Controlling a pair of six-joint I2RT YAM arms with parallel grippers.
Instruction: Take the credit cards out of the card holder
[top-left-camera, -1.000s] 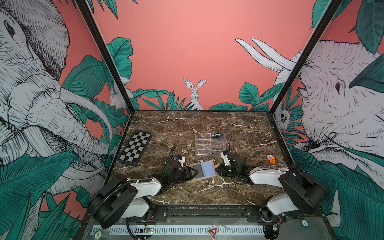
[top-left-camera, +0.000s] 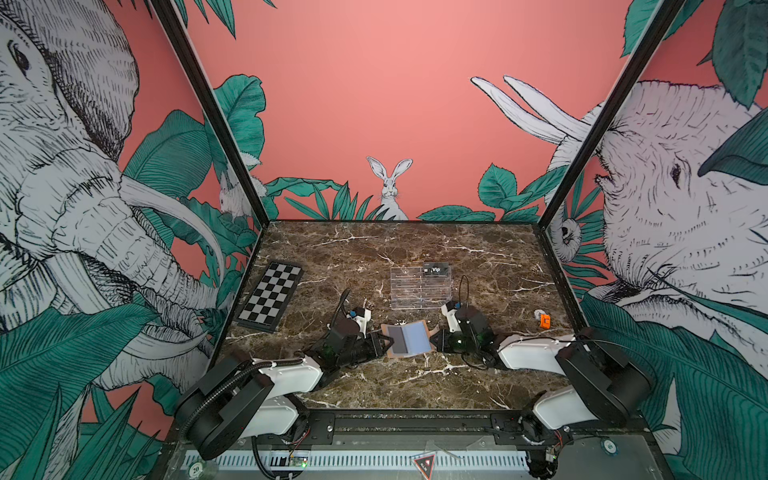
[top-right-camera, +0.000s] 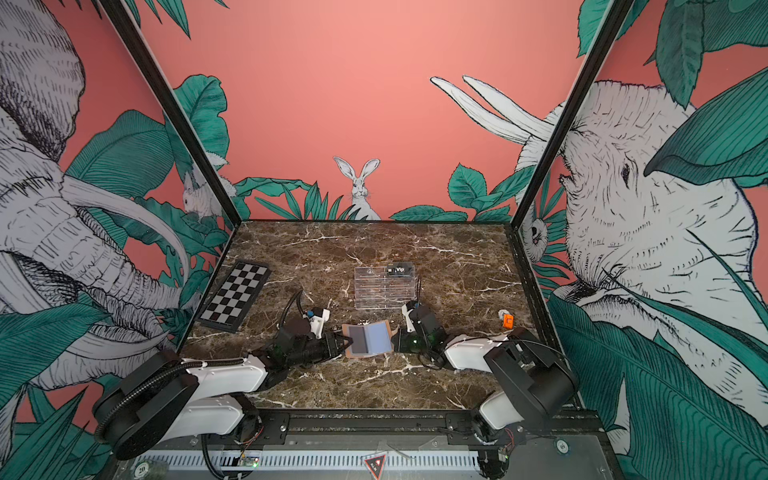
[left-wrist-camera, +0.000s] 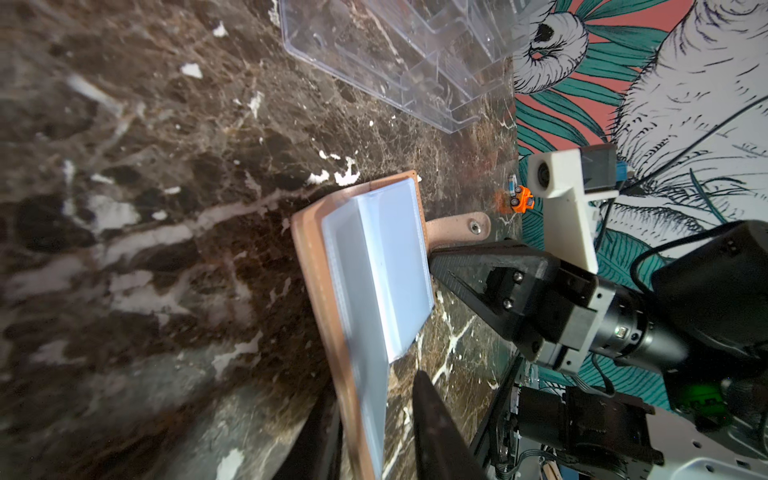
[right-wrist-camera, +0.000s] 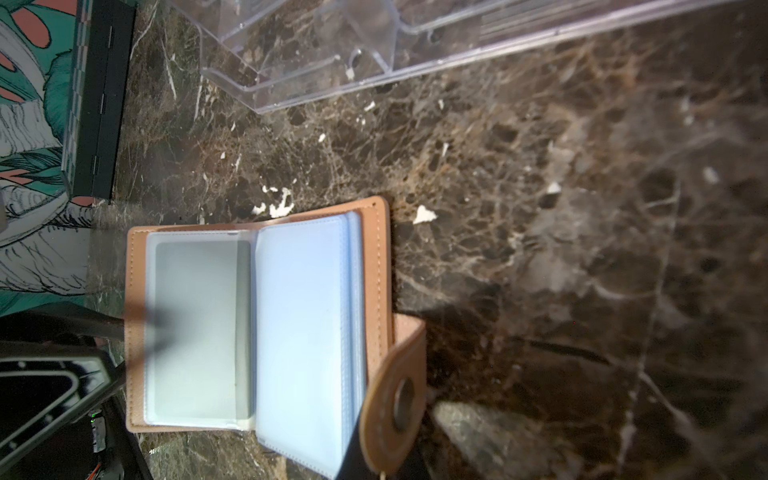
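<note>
The tan card holder lies spread open, with clear sleeves showing grey on the left half and pale blue on the right. In the left wrist view, the fingers of my left gripper are apart, one on each side of the holder's left cover. My right gripper is shut at the holder's right side, at its snap strap; the strap's end sticks out past the fingertips. A dark card reading "Vip" sits in the clear rack.
A clear compartmented rack stands behind the holder. A checkerboard lies at the far left. A small orange object is at the right. Marble table in front of the holder is bare.
My left gripper's fingers have come closer together at the holder's left edge. The holder's left cover has shifted slightly right. The right arm looks unmoved.
</note>
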